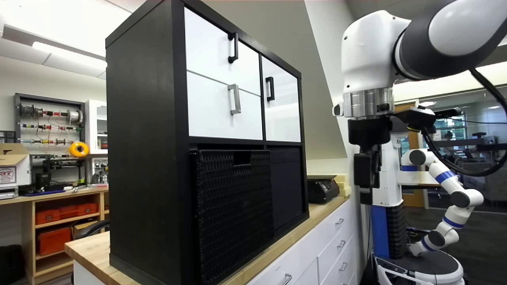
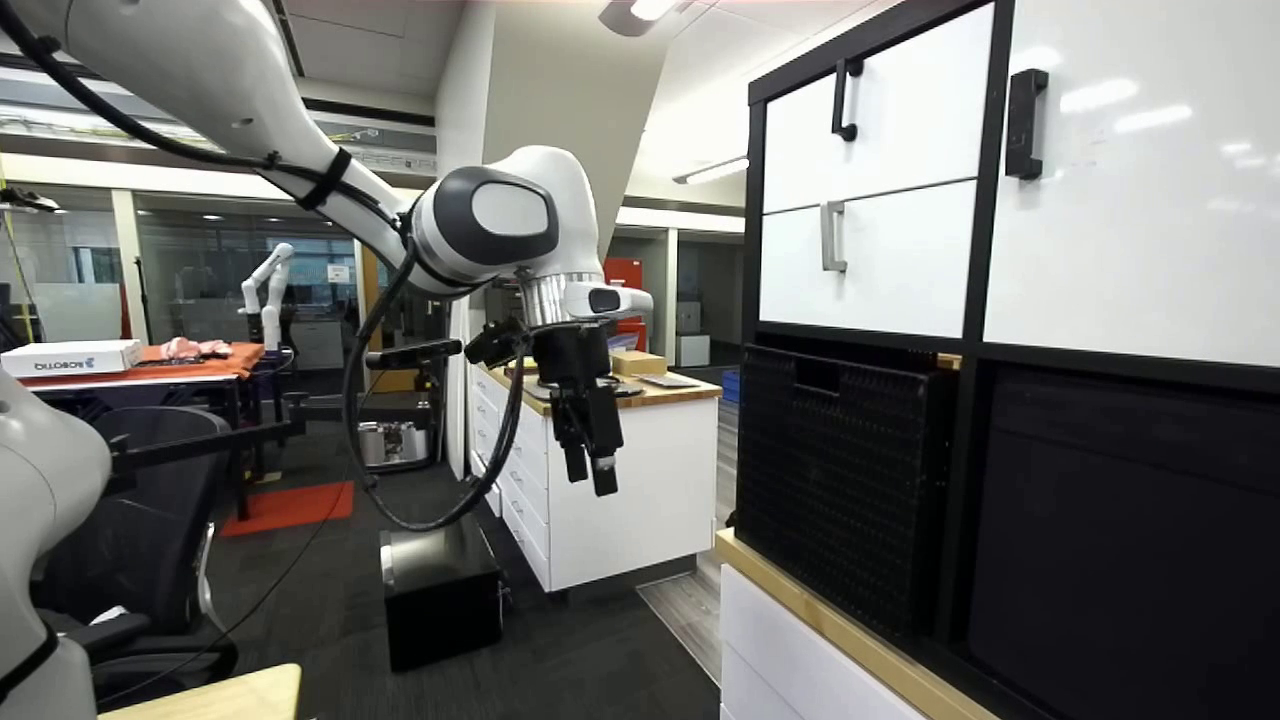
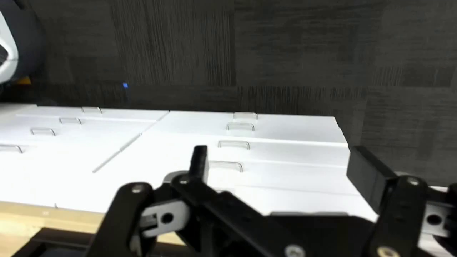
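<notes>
My gripper is open, its two black fingers wide apart and nothing between them. In the first exterior view it hangs pointing down, to the right of the black cabinet (image 1: 142, 142) and clear of it. The cabinet's upper part has two white drawer fronts, the top one with a black handle (image 1: 233, 47) and the lower one with a grey handle (image 1: 234, 99). Beside them is a white door with a black handle (image 2: 1026, 124). All three fronts look closed. Below sits a black woven basket (image 2: 834, 480) in its compartment.
The cabinet stands on a wooden counter (image 1: 328, 207) over white drawers (image 3: 274, 154) with metal handles. A black device (image 1: 323, 188) lies behind the cabinet. Another robot arm (image 1: 446, 185) stands at the far right. Open floor (image 3: 278, 55) lies in front of the counter.
</notes>
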